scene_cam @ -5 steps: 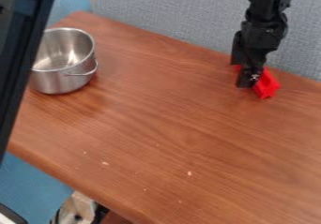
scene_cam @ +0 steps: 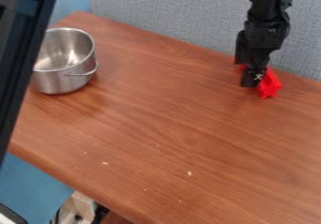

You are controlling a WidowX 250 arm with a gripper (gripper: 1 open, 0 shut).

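My black gripper (scene_cam: 251, 76) is low at the back right of the wooden table, its fingers down around or against a red object (scene_cam: 268, 85). Part of that object is hidden behind the fingers, and I cannot tell whether they are closed on it. A steel pot (scene_cam: 63, 70) with a handle stands at the back left.
The middle and front of the table (scene_cam: 163, 153) are clear apart from small pale flecks. A grey padded wall (scene_cam: 170, 12) runs behind the table. A dark frame (scene_cam: 15, 50) fills the left edge of the view.
The gripper has shifted very slightly to the right. The pot has not moved.
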